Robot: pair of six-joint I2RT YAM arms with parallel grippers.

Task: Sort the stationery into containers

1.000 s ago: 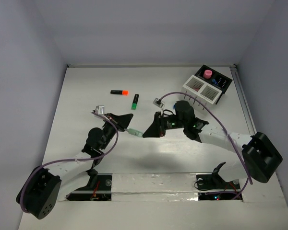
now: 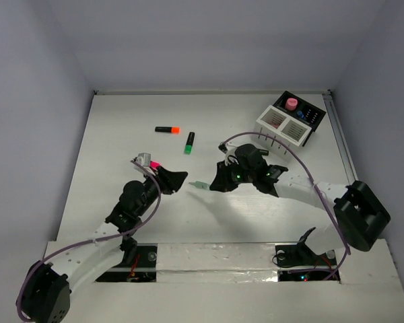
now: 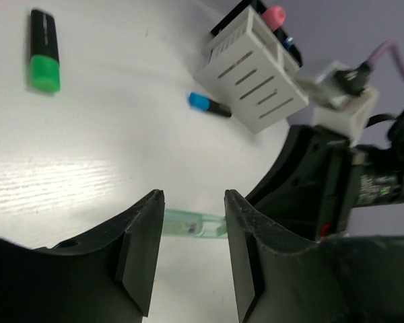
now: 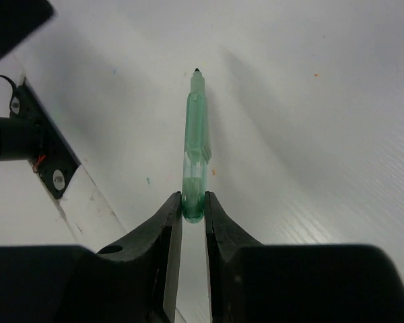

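My right gripper (image 2: 214, 186) is shut on a translucent green pen (image 4: 196, 121), whose tip points away from the fingers. My left gripper hangs just left of the pen, apart from it, fingers parted and empty. On the table lie a black-and-orange marker (image 2: 167, 129), a black-and-green marker (image 2: 189, 142) and a blue-and-black marker (image 3: 209, 105). A pink object (image 2: 153, 164) is partly hidden behind the left arm.
At the back right stand a white slotted box (image 2: 270, 127) and a black container (image 2: 312, 112) with pink and blue items. The back left of the table (image 2: 121, 114) is largely clear.
My left gripper has drawn away from the pen's tip end and moved slightly toward the front. My right gripper has shifted right, taking the pen with it.
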